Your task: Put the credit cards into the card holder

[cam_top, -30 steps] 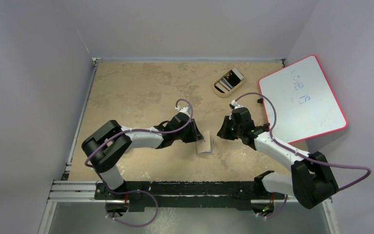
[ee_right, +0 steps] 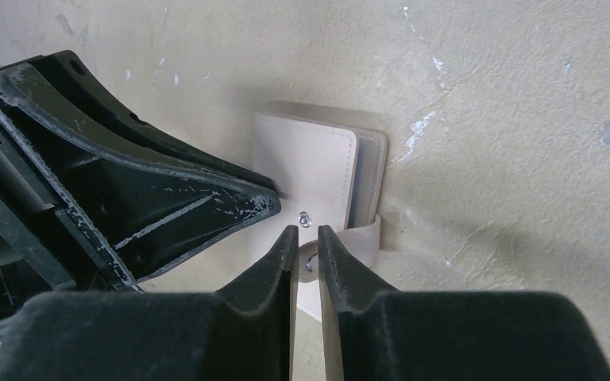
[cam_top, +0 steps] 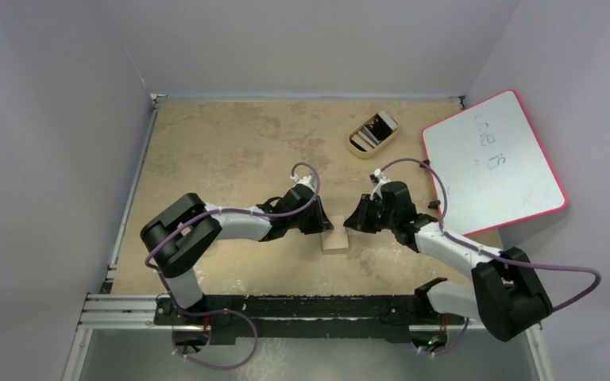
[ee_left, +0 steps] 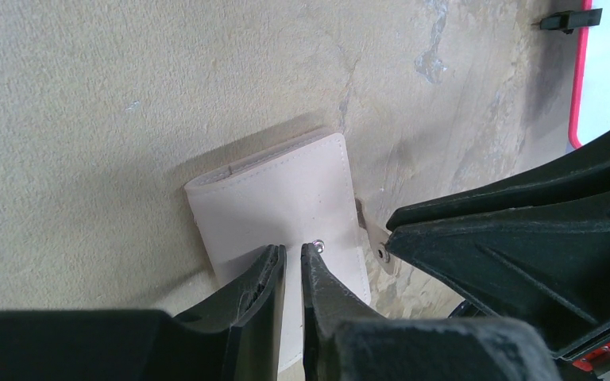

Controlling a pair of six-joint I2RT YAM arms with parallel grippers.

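The pale card holder lies on the table between my grippers, with a snap stud and a strap along one edge. My left gripper is over the holder, its narrow fingertips close together; whether they touch the leather is unclear. My right gripper is shut on the strap at the holder's edge. A container of cards stands behind, toward the upper right in the top view.
A whiteboard with a pink edge and clips lies along the right side, close to my right arm. The table is bare at the back left and middle.
My right gripper has moved left to the holder's edge. The holder, whose cover looked slightly raised a second ago, now lies flatter under my left gripper.
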